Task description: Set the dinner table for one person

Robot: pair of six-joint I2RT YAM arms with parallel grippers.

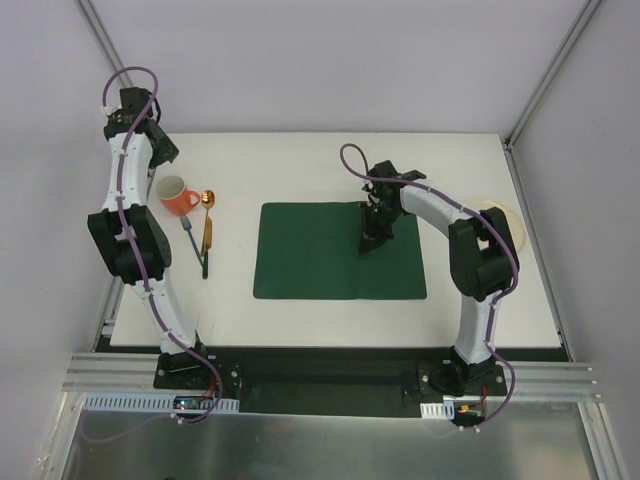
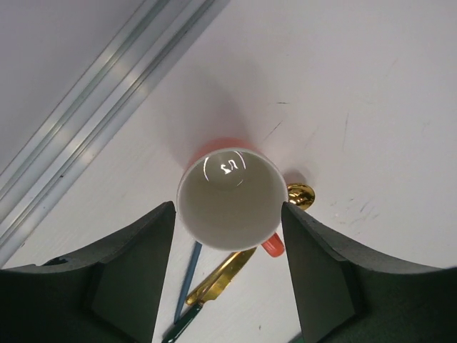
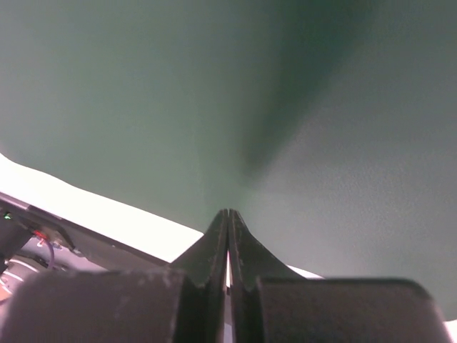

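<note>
A mug, coral outside and white inside with an orange handle, stands upright at the table's left. Below my left gripper in the left wrist view, the mug shows between the open fingers; I cannot tell whether they touch it. Beside it lie a gold spoon, a blue utensil and a knife with a gold blade and dark green handle. A green placemat lies spread mid-table. Over its right part is my right gripper, shut, with nothing visible between its fingertips.
A cream plate at the right is partly covered by the right arm. White table is clear behind the placemat. A metal rail and wall run close to the mug on the left.
</note>
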